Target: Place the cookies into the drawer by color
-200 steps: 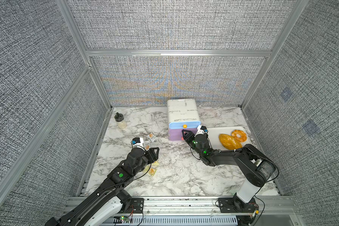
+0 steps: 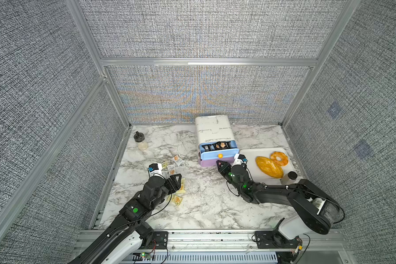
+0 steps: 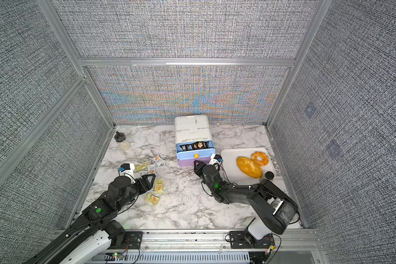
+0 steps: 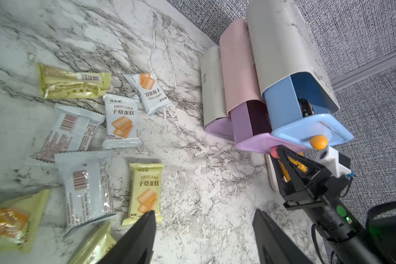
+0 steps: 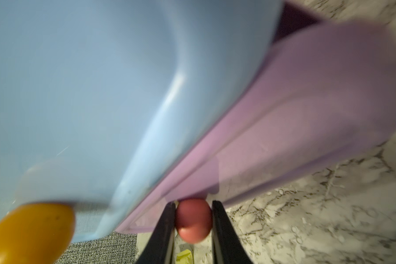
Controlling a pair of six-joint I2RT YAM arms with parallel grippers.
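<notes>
A white-topped drawer box [image 2: 213, 127] stands mid-back. Its blue drawer [image 2: 209, 154], with an orange knob, is pulled out showing dark packets; the purple drawer [image 4: 255, 144] beneath is also partly out. My right gripper is shut on the purple drawer's pink knob. My left gripper is open above the table at left, over cookie packets: yellow ones [image 4: 145, 187], white ones [image 4: 121, 121], and others of the same kinds lying loosely around.
A white tray [image 3: 228, 156] with a bread loaf and a ring pastry lies to the right, near a jar [image 2: 289, 178]. Another jar [image 2: 140, 140] stands at back left. The front middle of the table is clear.
My right arm has moved toward the front and right. The blue drawer, shut earlier, now stands out, as does the purple one. The left arm has shifted slightly.
</notes>
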